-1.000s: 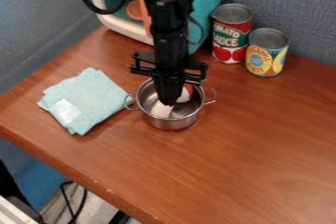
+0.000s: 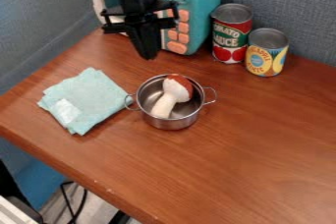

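A small steel pot [image 2: 188,112] with two side handles holds a white toy mushroom [image 2: 176,89] with a red-and-white cap, tilted inside it. My black gripper [image 2: 144,51] hangs above and behind the pot, near the teal appliance, apart from the mushroom; whether its fingers are open or shut is hard to tell. A folded light-blue cloth [image 2: 82,98] with a white label lies left of the pot.
A teal toy appliance [image 2: 197,12] with orange buttons stands at the back. A red sauce can [image 2: 231,33] and a yellow-label can [image 2: 266,53] stand at the back right. The front and right of the wooden table [image 2: 250,159] are clear.
My gripper has risen up and back from inside the pot, uncovering the mushroom, which stays in the pot.
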